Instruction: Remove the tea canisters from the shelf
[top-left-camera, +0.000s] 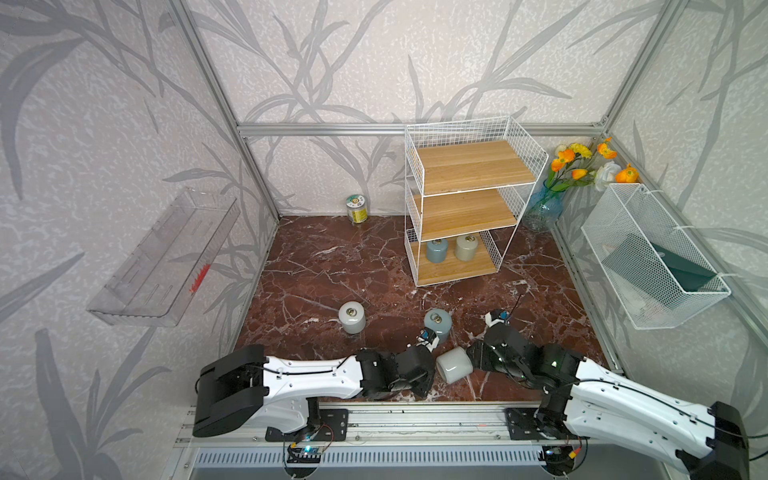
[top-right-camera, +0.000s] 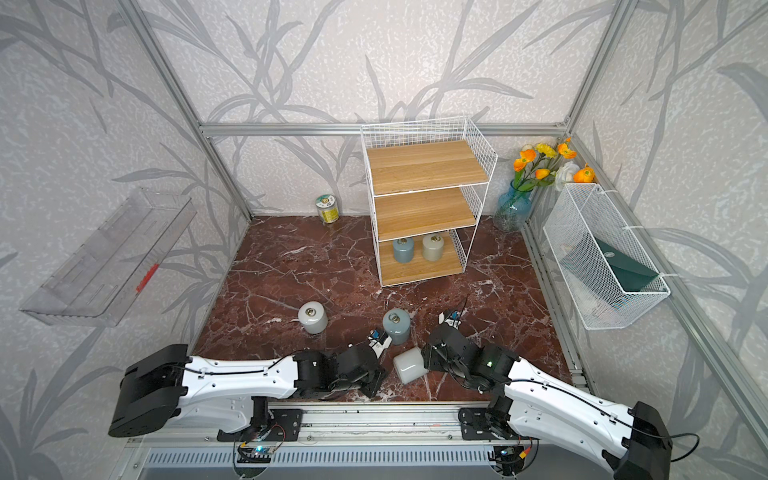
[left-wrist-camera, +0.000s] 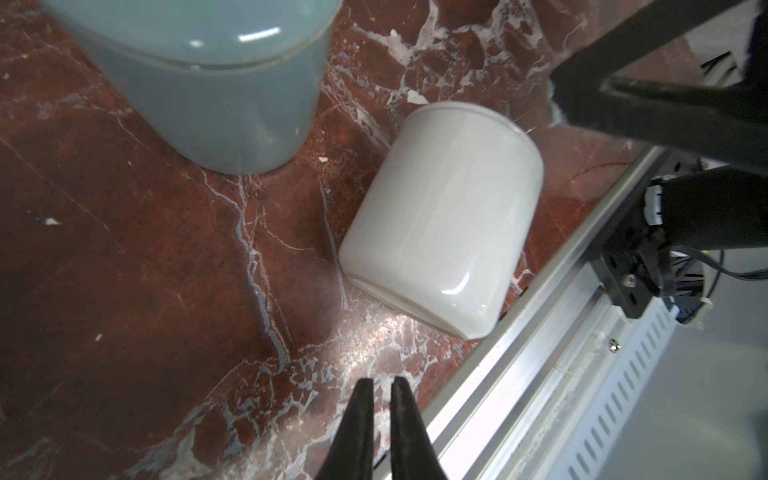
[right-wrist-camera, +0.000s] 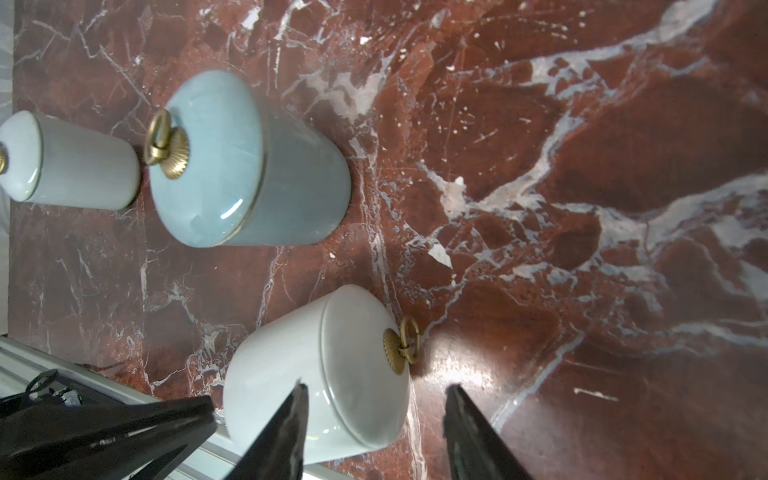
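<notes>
A white canister (right-wrist-camera: 288, 384) lies on its side at the counter's front edge, between my two grippers. My right gripper has its fingers apart just over it, empty. My left gripper is shut with nothing seen between its fingers, near that canister and the upright light blue canister (right-wrist-camera: 272, 176). Another white canister (top-left-camera: 352, 318) stands further left on the counter. A blue canister (top-left-camera: 436, 250) and a pale canister (top-left-camera: 465, 247) stand on the bottom board of the wire shelf (top-left-camera: 476, 204).
A wire basket (top-left-camera: 632, 256) hangs at the right, a clear tray (top-left-camera: 136, 300) at the left. A flower vase (top-left-camera: 544, 209) stands behind right, a small tin (top-left-camera: 357, 209) at the back. The counter's middle left is open.
</notes>
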